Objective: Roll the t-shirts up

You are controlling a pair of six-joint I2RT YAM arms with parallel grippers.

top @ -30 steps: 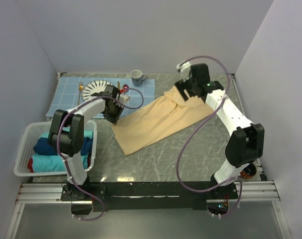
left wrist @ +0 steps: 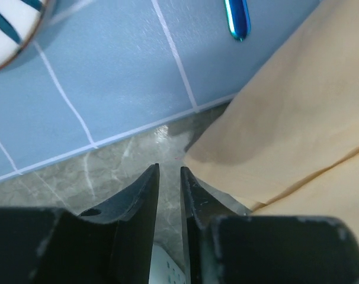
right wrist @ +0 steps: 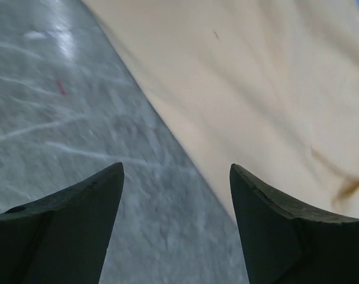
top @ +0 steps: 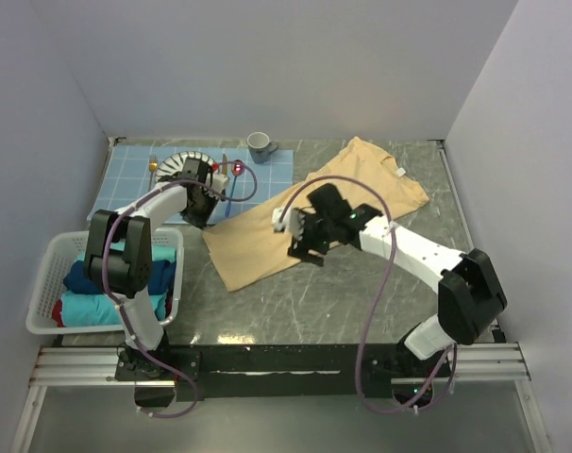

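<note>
A peach t-shirt [top: 249, 253] lies as a long flat strip, slanting from front left to back right. At its left end my left gripper [top: 205, 225] is low over the table. The left wrist view shows a narrow gap in this gripper, with bare table between its fingers; the shirt's corner [left wrist: 206, 161] lies just beyond the right finger. Over the middle of the shirt is my right gripper [top: 301, 238], blurred in the top view. Its fingers [right wrist: 90, 207] stand wide apart, with only the table and the shirt's edge [right wrist: 185, 127] visible beyond them.
At front left a white basket [top: 39, 300] holds folded teal and navy cloths [top: 97, 309]. A blue grid mat [top: 126, 179] with a plate [top: 177, 163] and cutlery lies behind, beside a grey mug [top: 259, 147]. Front-middle table is clear.
My right gripper has swung from the shirt's back right to its middle, leftward and forward. The left gripper has shifted slightly left, and the shirt's left end has slid left too.
</note>
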